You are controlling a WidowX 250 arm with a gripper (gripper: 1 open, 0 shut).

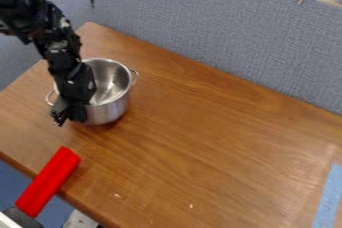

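Note:
A steel pot (110, 93) with side handles stands on the wooden table at the left. My black gripper (70, 108) reaches down from the upper left over the pot's near-left side, its fingertips low by the rim and handle there. The gripper looks shut; whether anything thin sits between the fingers is hard to make out.
A red cylinder (48, 180) lies near the table's front-left edge. The middle and right of the wooden table (214, 142) are clear. Padded grey walls (214, 32) border the back and left, and a light blue strip (327, 197) runs at the right.

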